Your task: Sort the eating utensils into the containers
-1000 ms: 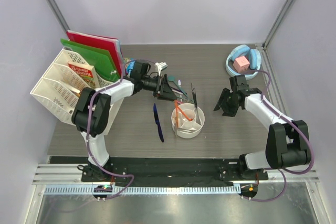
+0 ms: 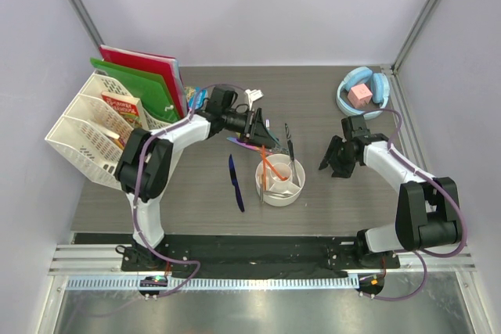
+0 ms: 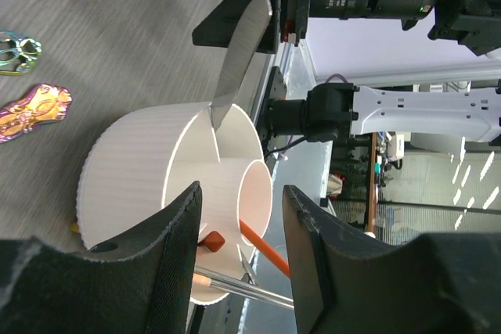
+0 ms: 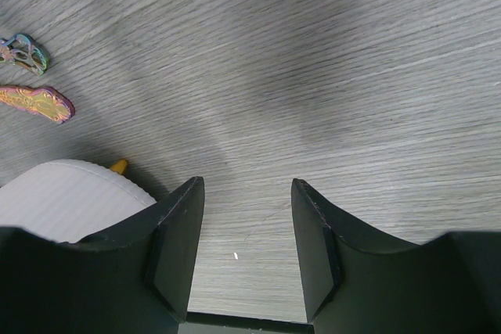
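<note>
A round white divided container (image 2: 283,197) stands mid-table with several utensils upright in it, among them an orange one (image 2: 272,163) and a dark-handled one (image 2: 290,148). The left wrist view looks along its open compartments, where a silver blade (image 3: 246,44) rises from the rim. My left gripper (image 2: 266,140) hovers just behind the container, open; its fingers (image 3: 180,224) frame the container's utensils without closing on any. A dark blue knife (image 2: 236,183) lies to the container's left. To the right, my right gripper (image 2: 327,166) stands apart over bare table, its fingers (image 4: 184,224) separated and empty.
A white basket (image 2: 86,134) with books and folders fills the left side. Light blue headphones (image 2: 356,80) and a pink cube (image 2: 360,95) sit at the back right. Purple utensils (image 2: 243,144) lie partly under my left gripper. Table right of the container is clear.
My left gripper is now further to the right over the table behind the container than before. The right arm, container and blue knife look unmoved.
</note>
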